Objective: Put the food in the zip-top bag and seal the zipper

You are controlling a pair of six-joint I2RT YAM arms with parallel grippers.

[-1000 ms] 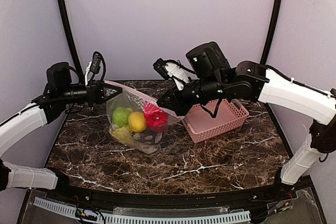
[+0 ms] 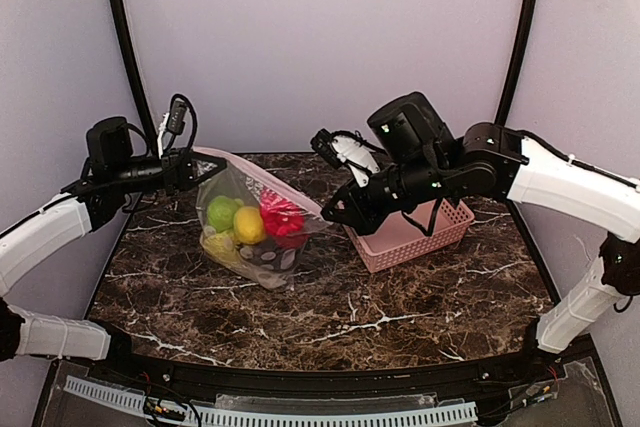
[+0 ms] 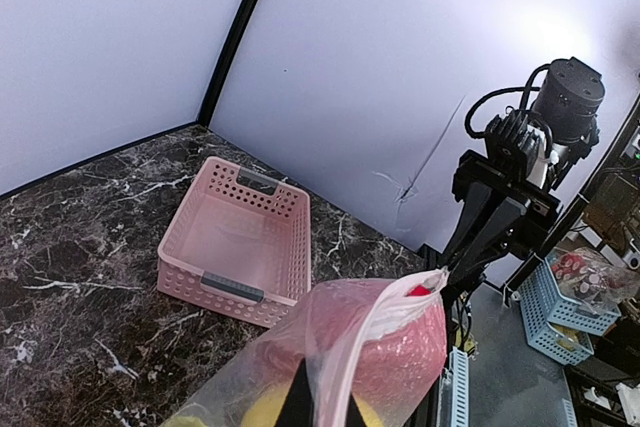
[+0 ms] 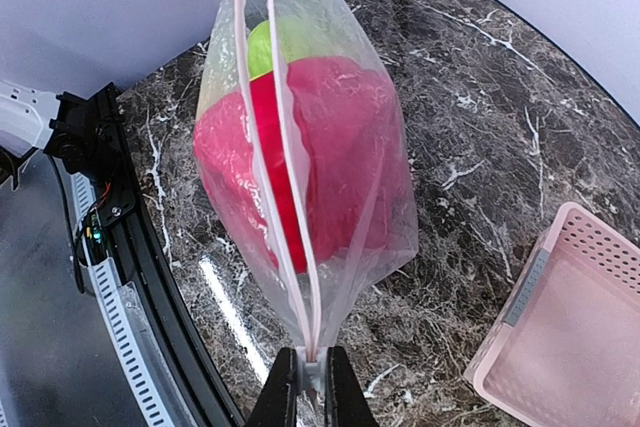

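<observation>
Stretched between my two grippers is a clear zip top bag with a pink strip along its top edge. Through its wall show a green item, a yellow item and a red item. My left gripper is shut on the bag's left top corner; in the left wrist view the strip runs down to its fingers. At the opposite corner my right gripper is shut on the bag's end. Two pink strips converge there, with a narrow gap between them farther up.
An empty pink basket stands on the marble table behind and right of the bag, close to my right gripper. The table front is clear. Upright walls close off the back and sides.
My right gripper has moved right and slightly toward the front, and my left gripper a little left. The bag has shifted left, and its top edge looks more drawn out between them.
</observation>
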